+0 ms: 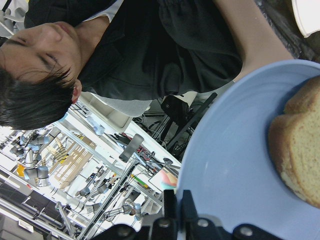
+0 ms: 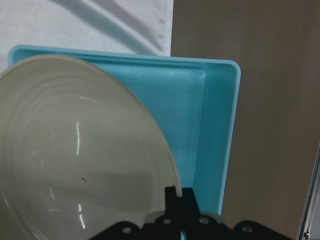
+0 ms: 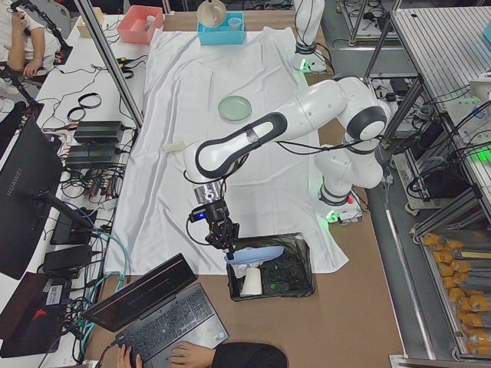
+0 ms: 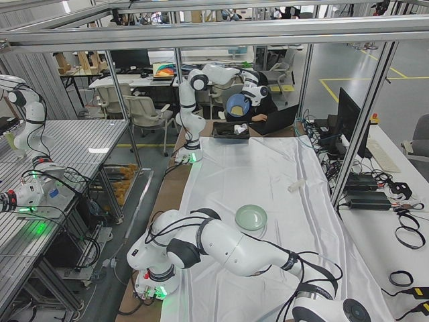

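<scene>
In the left wrist view my left gripper is shut on the rim of a blue plate [image 1: 225,175], which carries a slice of bread [image 1: 300,145]; in the camera left view that plate [image 3: 261,253] is tilted over a black lined bin [image 3: 288,276]. In the right wrist view my right gripper is shut on the rim of a cream plate [image 2: 85,140], held above a blue tray [image 2: 215,115]. A green plate [image 3: 235,108] lies on the white cloth.
A pink bin [image 3: 142,23] stands at the back left. A laptop [image 3: 173,322] and a seated person are beside the black bin. The middle of the cloth [image 3: 253,176] is mostly clear.
</scene>
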